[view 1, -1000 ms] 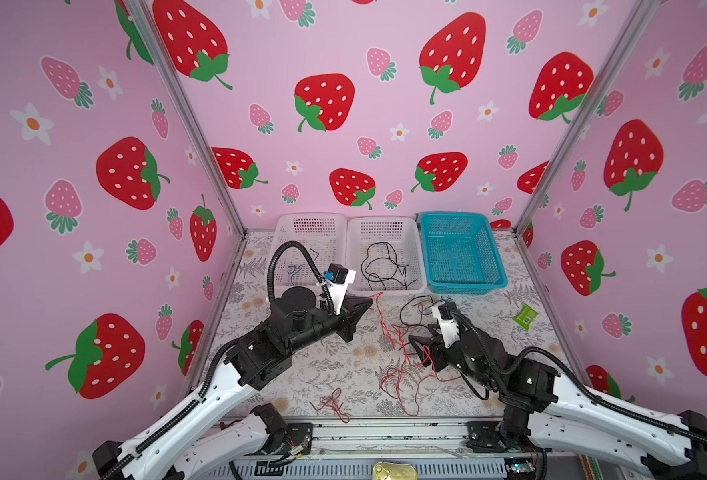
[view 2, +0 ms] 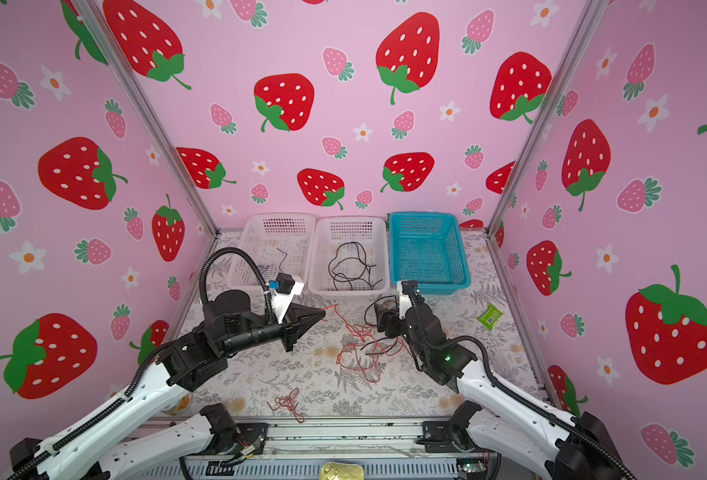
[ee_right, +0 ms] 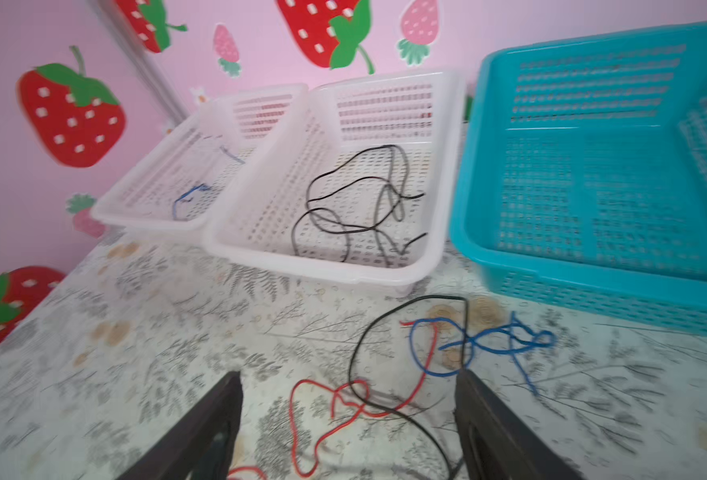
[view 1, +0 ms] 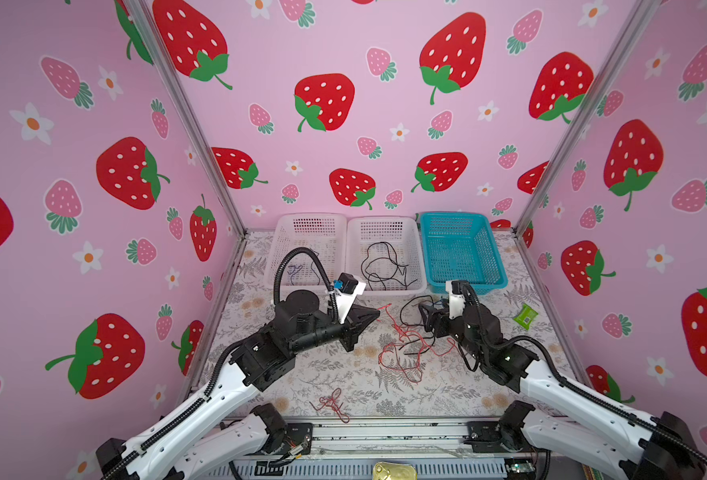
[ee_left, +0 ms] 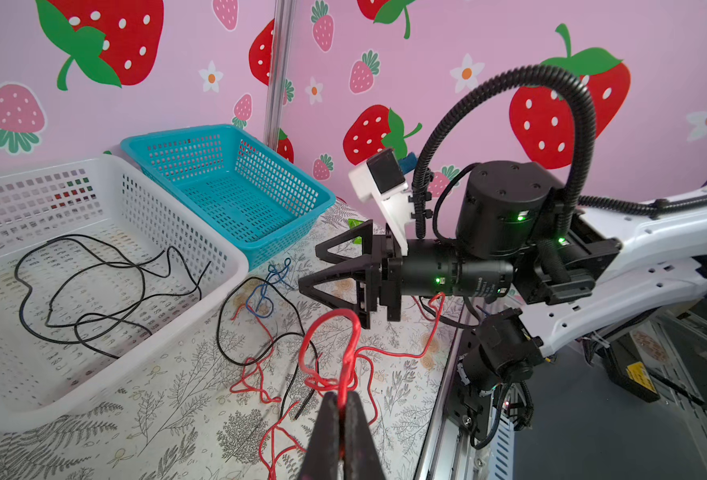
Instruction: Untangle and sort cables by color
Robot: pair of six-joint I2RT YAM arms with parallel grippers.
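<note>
My left gripper is shut on a red cable (ee_left: 345,340), held above a tangle of red, black and blue cables on the table. My right gripper stands part open over that tangle, nothing visible between its fingers. The black cable (ee_right: 377,320) crosses a red cable (ee_right: 313,384); a blue cable (ee_right: 497,344) lies near the teal basket (ee_right: 577,280). Black cables lie in the middle white basket (ee_right: 329,272), blue cables in the left white basket (ee_right: 145,216). A separate red cable (view 1: 333,406) lies near the front edge.
The three baskets line the back of the table. A green packet (view 1: 525,317) lies at the right. The table's left part (view 1: 241,312) is mostly clear. Printed walls close in the sides and back.
My right gripper has moved up and toward the back, over the cables. My left gripper has shifted slightly right, with the red cable following.
</note>
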